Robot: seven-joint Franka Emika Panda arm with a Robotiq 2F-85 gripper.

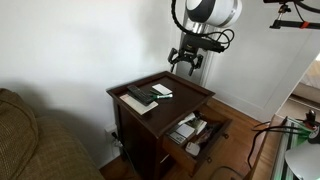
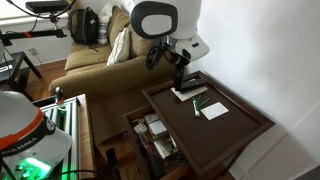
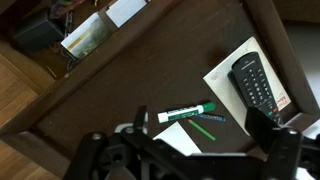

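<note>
My gripper [image 1: 184,66] hangs above the dark brown cabinet top [image 1: 185,92], fingers spread and nothing between them. In the wrist view, a white marker with a green cap [image 3: 185,113] lies on the cabinet top, ahead of the gripper. Close by are a thin green pen [image 3: 202,130], a dark blue pen [image 3: 211,117] and a white card [image 3: 178,138], partly hidden by the gripper. To the right, a black remote [image 3: 256,84] rests on a pale booklet [image 3: 229,88].
Below the top, an open drawer [image 1: 184,148] holds several small items, among them white boxes or papers [image 2: 157,127]. A raised rim [image 2: 245,143] borders the top. Beyond stands a brown couch [image 2: 90,61]. Much of the top is bare.
</note>
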